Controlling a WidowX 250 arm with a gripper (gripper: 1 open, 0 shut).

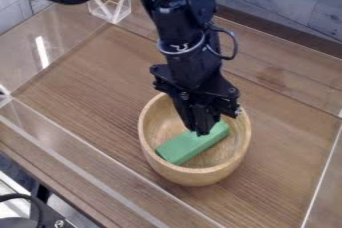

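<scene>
A round tan wooden bowl [160, 162] sits on the wooden table in the middle of the camera view. A green block [182, 147] lies inside it, slanting from lower left to upper right. My black gripper [201, 124] hangs over the back right part of the bowl, just above the block's upper end and partly covering it. Whether its fingers are open or shut, or touch the block, is unclear.
The wooden table [74, 92] is clear to the left and right of the bowl. A clear plastic item [110, 4] stands at the back left near the wall. Cables lie at the bottom left corner.
</scene>
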